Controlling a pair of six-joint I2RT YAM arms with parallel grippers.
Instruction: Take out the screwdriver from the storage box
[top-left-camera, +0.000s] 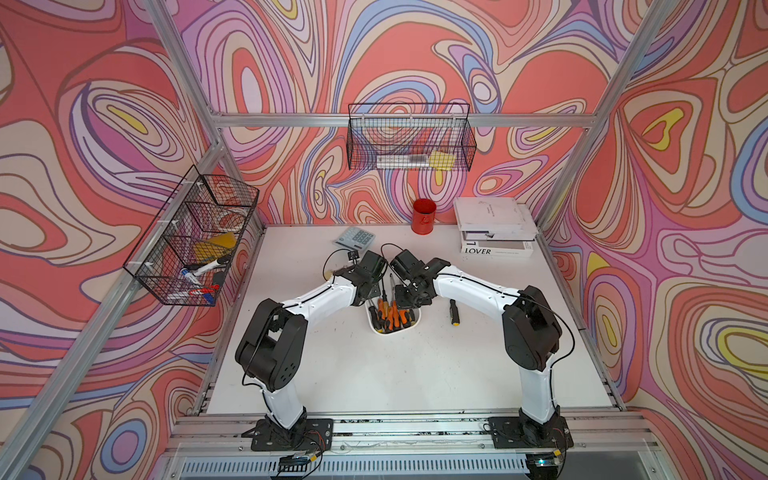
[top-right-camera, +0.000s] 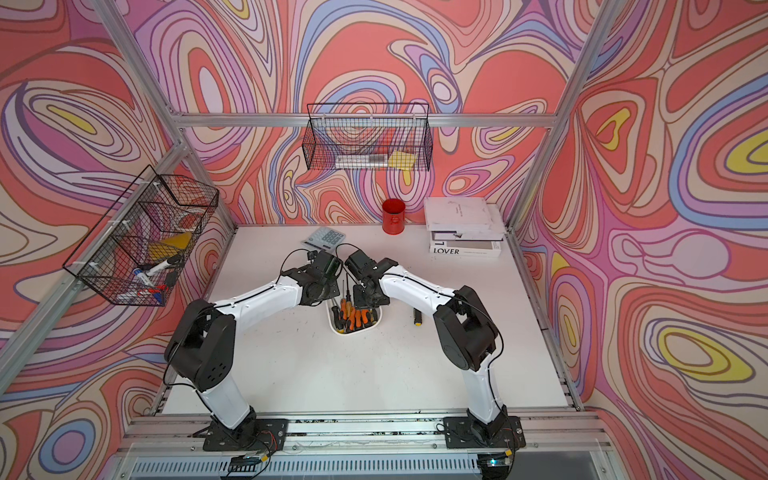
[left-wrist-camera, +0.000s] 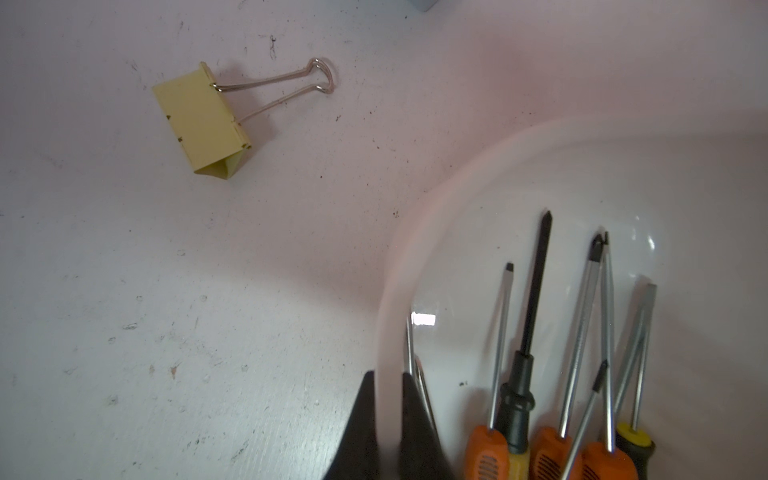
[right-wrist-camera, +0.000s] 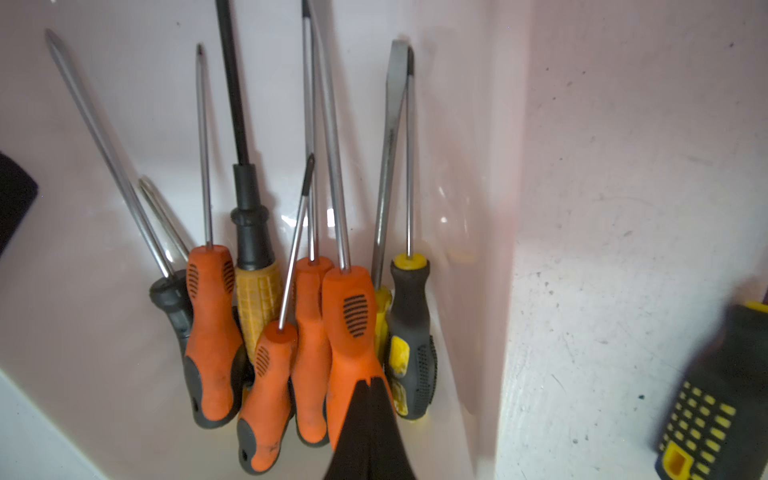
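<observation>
Several screwdrivers lie in the white storage box (right-wrist-camera: 472, 240), handles toward the front. In the right wrist view my right gripper has its fingers pressed together, nothing between them. Behind and above the fingertips lies the largest orange screwdriver (right-wrist-camera: 348, 320), outside the fingers and partly hidden by them. To its right is a black-and-yellow screwdriver (right-wrist-camera: 410, 344); to its left are more orange ones and a yellow-handled screwdriver (right-wrist-camera: 257, 296). In the left wrist view my left gripper is shut on the box's left wall (left-wrist-camera: 392, 344), one finger on each side.
A black-and-yellow screwdriver (top-left-camera: 454, 313) lies on the table right of the box. A yellow binder clip (left-wrist-camera: 204, 120) lies left of it. Behind stand a calculator (top-left-camera: 355, 237), a red cup (top-left-camera: 424, 216) and white boxes (top-left-camera: 496, 228). The front of the table is clear.
</observation>
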